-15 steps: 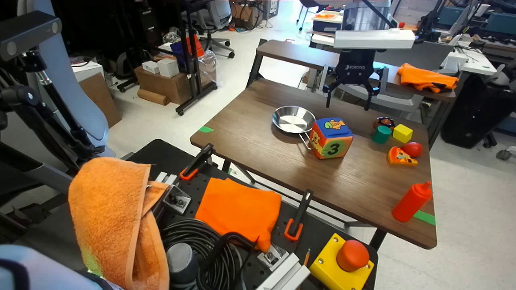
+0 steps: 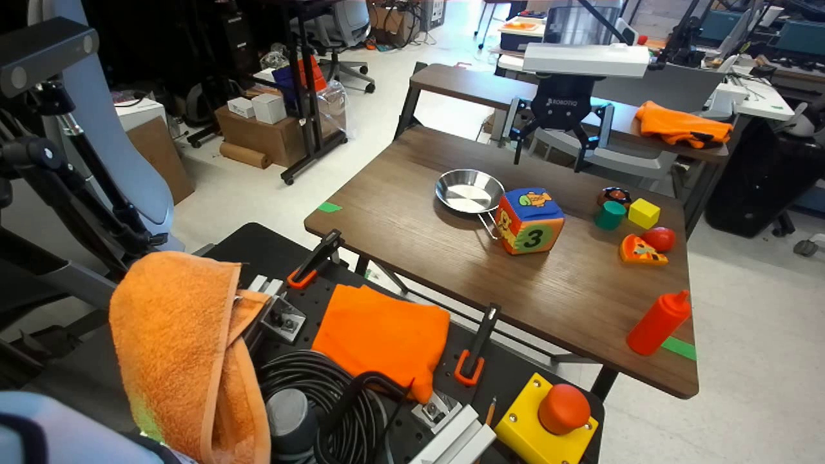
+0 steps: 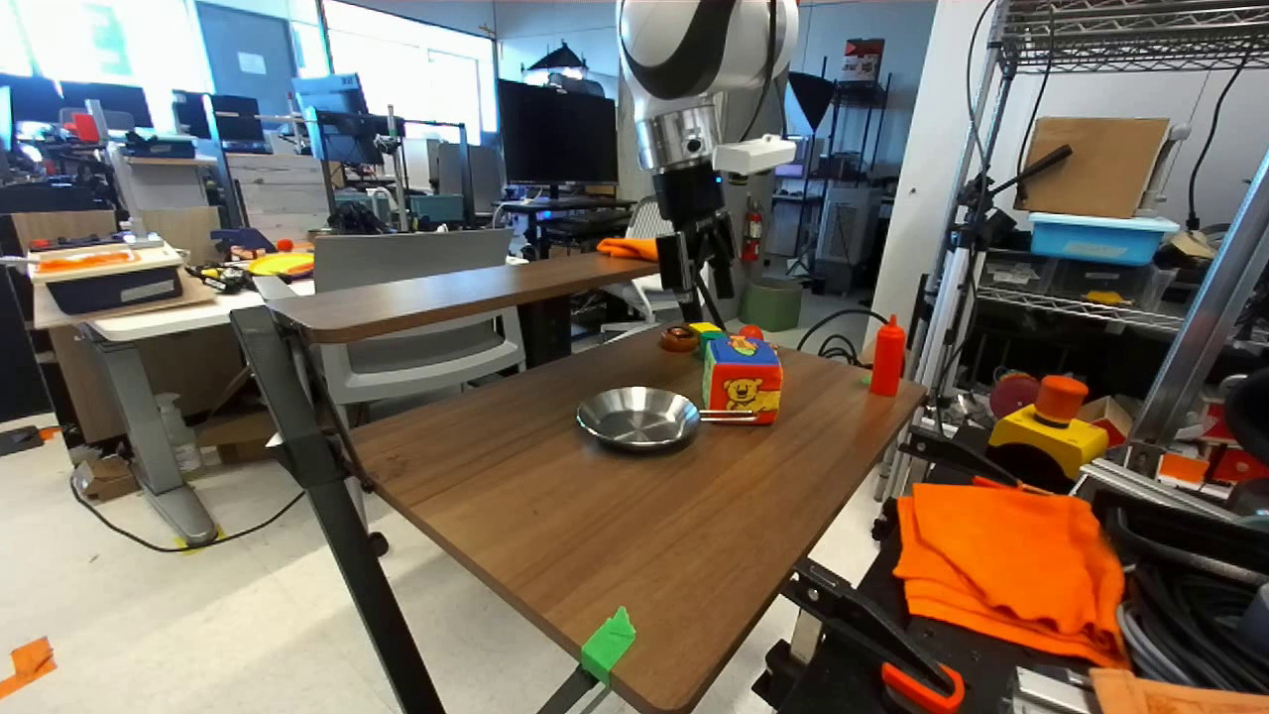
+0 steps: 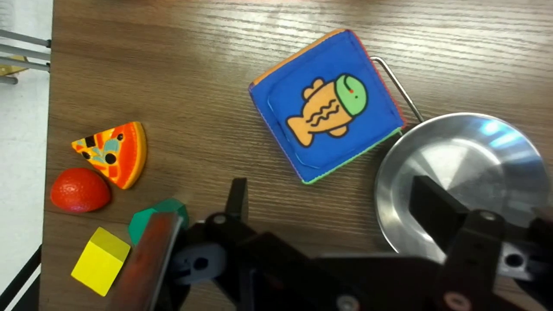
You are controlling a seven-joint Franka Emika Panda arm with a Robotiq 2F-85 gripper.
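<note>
My gripper point(image 2: 549, 158) hangs above the far side of the brown table, its fingers spread wide with nothing between them. In the wrist view one fingertip point(image 4: 238, 197) is over bare wood and the other overlaps the steel pan point(image 4: 466, 150) from above. A soft picture cube point(image 4: 327, 106) with a blue fish face on top sits beside the pan, covering part of its wire handle. Further over lie a pizza slice point(image 4: 116, 153), a red ball-like piece point(image 4: 80, 190), a yellow block point(image 4: 101, 261) and a green piece point(image 4: 155, 217), partly hidden by something reddish-brown.
A red squeeze bottle point(image 2: 659, 323) stands near the table's corner by green tape point(image 2: 679, 348). The tabletop point(image 3: 535, 500) has free room in front of the pan. Clamps and an orange cloth point(image 2: 383, 332) lie on the black cart alongside.
In exterior view 1 my gripper has shifted slightly left, still with its fingers apart. The objects on the table have not moved.
</note>
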